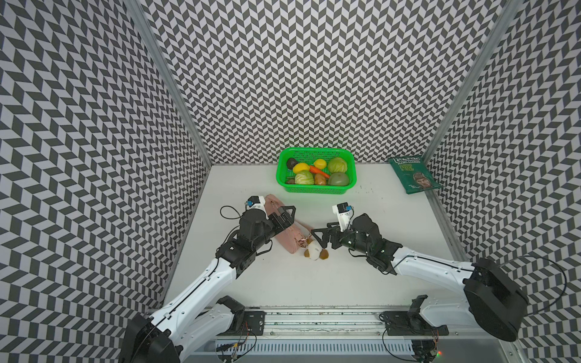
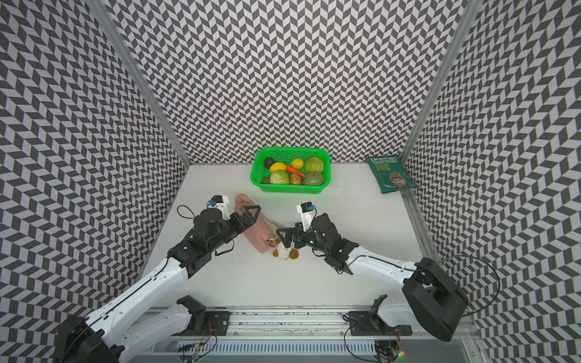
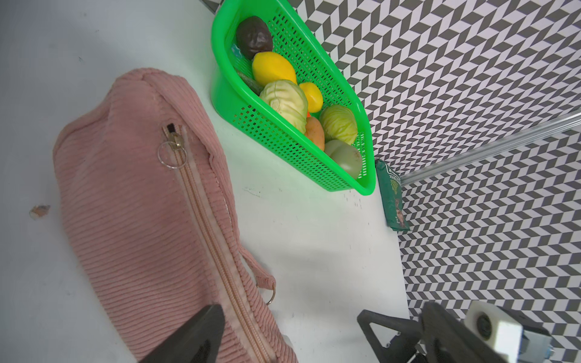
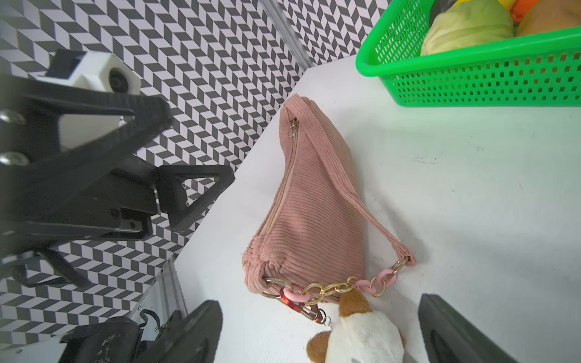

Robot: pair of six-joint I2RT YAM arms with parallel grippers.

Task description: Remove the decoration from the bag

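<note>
A pink corduroy bag (image 4: 320, 211) lies on the table, its zipper (image 3: 211, 242) shut along the side. At its near end runs a gold-and-pink chain (image 4: 329, 290) with a red clasp (image 4: 290, 300). The decoration, a white-and-brown plush toy (image 4: 366, 338), lies against that end; its lower part is cut off in the right wrist view, and how it joins the clasp is unclear. My right gripper (image 1: 322, 234) stands open just above the plush and chain, empty. Over the bag, my left gripper (image 1: 287, 216) is open with nothing between its fingers.
A green basket (image 1: 317, 188) of toy fruit and vegetables stands at the back. A green packet (image 1: 414, 175) lies at the back right. The table's front strip and right side are mostly clear.
</note>
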